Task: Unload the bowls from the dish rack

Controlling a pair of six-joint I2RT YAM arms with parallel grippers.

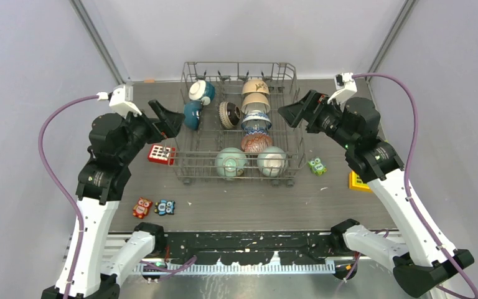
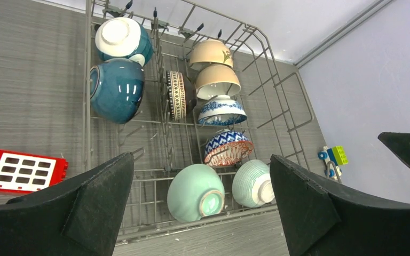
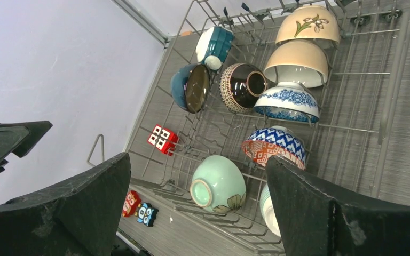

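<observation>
The wire dish rack (image 1: 215, 159) stands in the middle of the table, loaded with bowls. On its left side are a teal-and-white bowl (image 1: 201, 92) and a dark blue bowl (image 2: 118, 90). A brown patterned bowl (image 3: 240, 87) lies tilted near the centre. Two cream bowls (image 1: 256, 103), a blue-and-white bowl (image 3: 288, 101) and a red-and-blue zigzag bowl (image 3: 275, 146) line the right row. A green bowl (image 2: 195, 193) and a ribbed pale green bowl (image 2: 252, 184) sit at the front. My left gripper and right gripper are open and empty above the rack's two sides.
A red-framed block piece (image 1: 161, 154) lies left of the rack. Red (image 1: 142, 207) and blue (image 1: 165, 207) owl-like figures are at front left. A green toy (image 1: 317, 166) and a yellow block (image 1: 358, 182) lie to the right. The table's front middle is bare.
</observation>
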